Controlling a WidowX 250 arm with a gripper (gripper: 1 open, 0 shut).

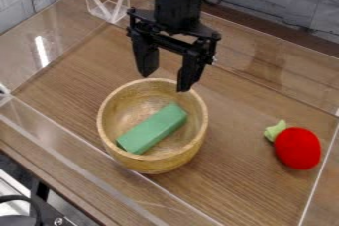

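My black gripper (169,63) hangs in the upper middle, open, its fingers above the back rim of a round tan bowl (188,149). A green block (153,128) lies tilted inside the bowl. At the right of the table sits a red round object (298,151) with a small pale green piece at its upper left.
The wooden table (66,91) has free room left of and behind the bowl and to the right of my gripper. A black cable shows at the bottom left corner. A clear plastic item stands at the top left edge.
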